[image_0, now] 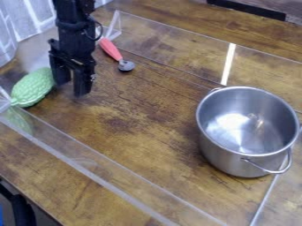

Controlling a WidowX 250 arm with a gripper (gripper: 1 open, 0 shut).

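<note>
The black robot arm reaches down from the top left, and its gripper (pixel 72 81) hangs low over the wooden table, just right of a green cabbage-like object (pixel 33 86). The fingers are dark and small, so whether they are apart or closed is hard to tell. A red-handled utensil (pixel 112 51) with a metal end lies behind the gripper. A large steel pot (pixel 245 130) with side handles stands on the right.
Clear plastic walls border the work area on the left and front. The middle of the wooden table (pixel 141 150) is bare. A white tape strip (pixel 229 62) lies toward the back right.
</note>
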